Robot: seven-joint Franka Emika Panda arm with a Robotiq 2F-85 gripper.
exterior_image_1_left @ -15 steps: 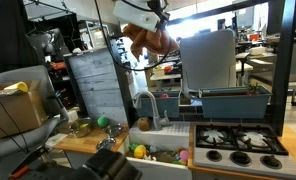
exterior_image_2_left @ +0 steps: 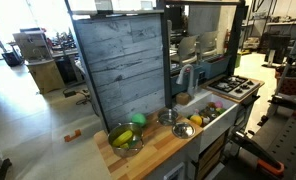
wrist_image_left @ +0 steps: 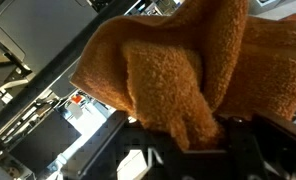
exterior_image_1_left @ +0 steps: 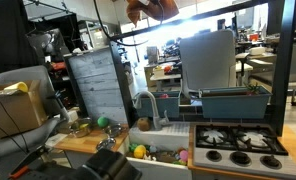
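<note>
A bunched orange-brown cloth (wrist_image_left: 183, 75) fills the middle of the wrist view. My gripper is shut on it, and the folds hide most of the fingertips. In the first exterior view the same cloth (exterior_image_1_left: 153, 10) hangs at the very top edge, high above the sink and counter. The second exterior view shows neither the cloth nor the gripper; only a dark part of the arm (exterior_image_2_left: 256, 145) appears at the lower right.
Below are a sink (exterior_image_2_left: 205, 120) holding several colourful items, a faucet (exterior_image_1_left: 145, 105) and a gas stove (exterior_image_1_left: 238, 140). A blue shelf (exterior_image_1_left: 233, 106) stands behind the stove. Metal bowls, one (exterior_image_2_left: 125, 140) with yellow things inside, sit on the wooden counter (exterior_image_2_left: 153, 155).
In the first exterior view the cloth has risen toward the top edge, still held, so that less of it and of the arm shows. The counter items look unmoved.
</note>
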